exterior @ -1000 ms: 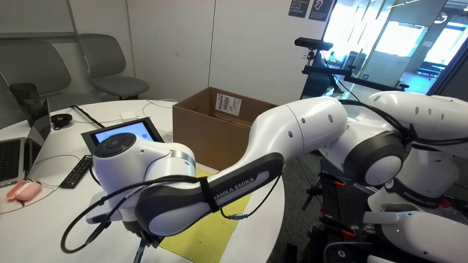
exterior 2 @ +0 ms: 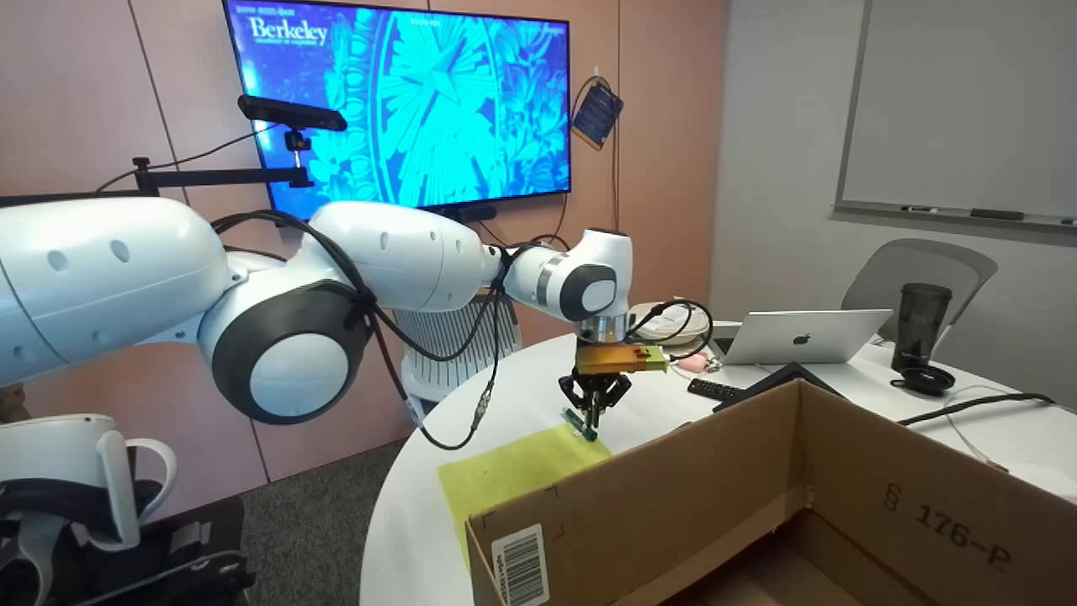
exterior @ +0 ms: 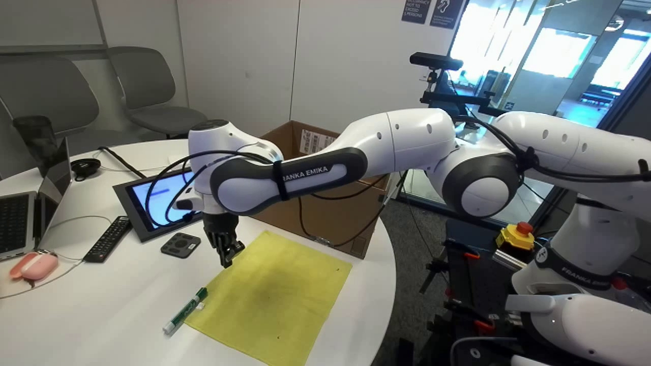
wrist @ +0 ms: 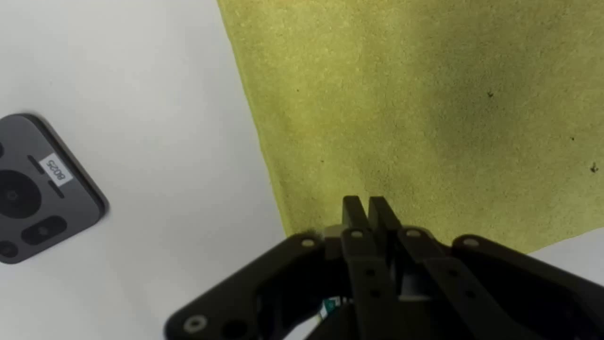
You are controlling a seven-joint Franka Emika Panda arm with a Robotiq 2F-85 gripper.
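A green marker (exterior: 184, 311) lies on the white table at the near left corner of the yellow cloth (exterior: 274, 299), its green end touching or just over the cloth. My gripper (exterior: 226, 264) is above the cloth's left edge, apart from the marker and on the far side of it. In the wrist view my gripper points down over the flat cloth, its fingers close together with a slim gap; nothing shows between the tips. Part of the marker (wrist: 331, 306) peeks out behind the finger linkage. From the other side, the marker (exterior 2: 580, 424) is partly behind the fingers.
An open cardboard box (exterior 2: 646, 505) stands beside the cloth. A dark grey puck-like device (exterior: 180, 245), a tablet (exterior: 159, 198), a black remote (exterior: 109, 239) and a pink case (exterior: 37, 266) sit at the left. Bare table lies in front of them.
My arm has swung back and away from the near left of the table. The marker, earlier standing out below the gripper, now lies apart from it at the cloth's corner.
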